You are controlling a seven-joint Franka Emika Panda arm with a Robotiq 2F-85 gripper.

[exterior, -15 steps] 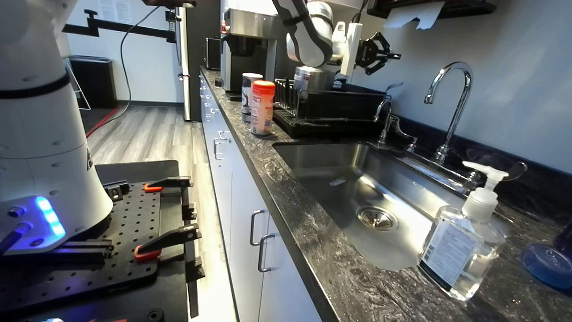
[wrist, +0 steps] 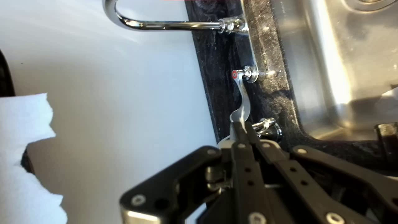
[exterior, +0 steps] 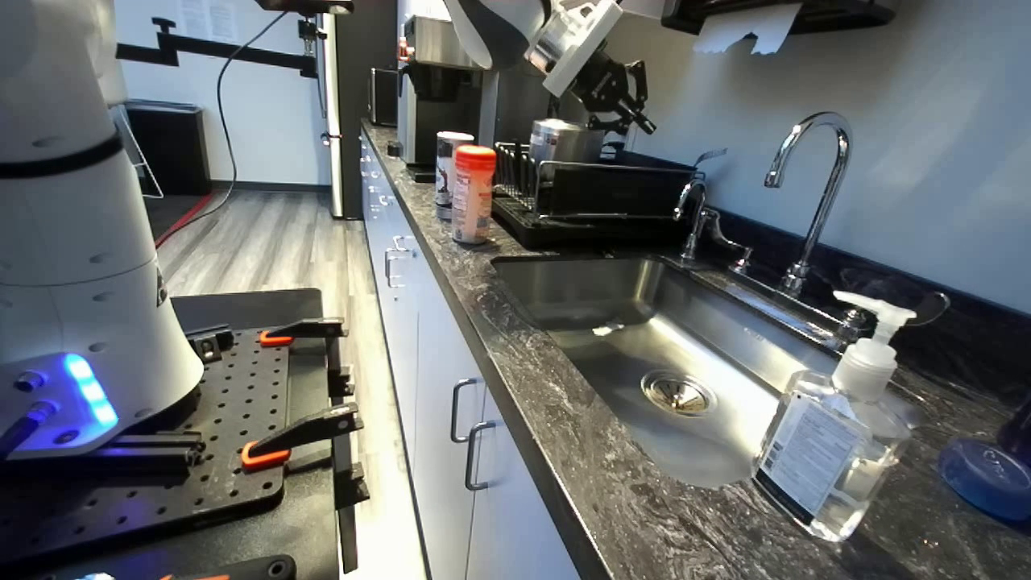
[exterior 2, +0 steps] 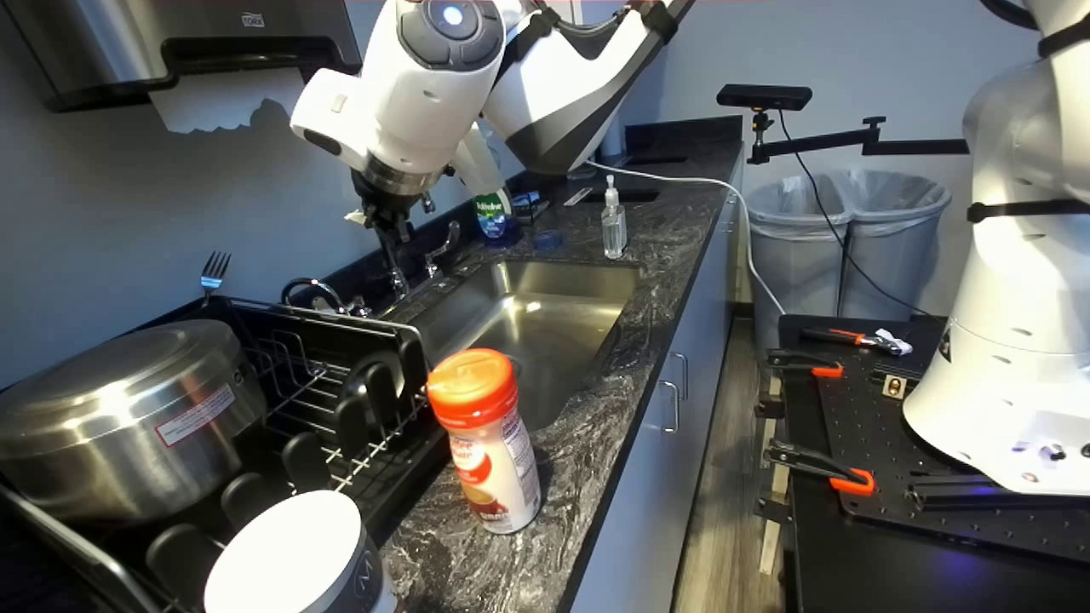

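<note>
High over the back of the dish rack, my gripper (exterior: 650,127) points down at a slant toward the faucets. Its two black fingers (wrist: 238,149) lie together in the wrist view, with nothing showing between them. Just past the tips, in line with them, appears the silver tap handle (wrist: 244,99) with a red dot. Exterior view 1 puts my gripper well above that handle (exterior: 720,230), apart from it. The tall curved faucet (exterior: 831,184) rises behind the steel sink (exterior: 590,338). Partly covered by my fingers in the wrist view is the small faucet (wrist: 270,128).
A steel pot (exterior 2: 133,398) sits in the black dish rack (exterior: 619,188). On the counter stand a red-capped bottle (exterior: 474,193), a can (exterior: 446,174) and a clear pump bottle (exterior: 831,445). Torn paper towel (wrist: 26,156) hangs by the wall. The sink basin is largely clear.
My gripper has swung from pointing nearly level at the wall to slanting downward. Its tips are lower and farther left in exterior view 1. The counter objects stand where they were.
</note>
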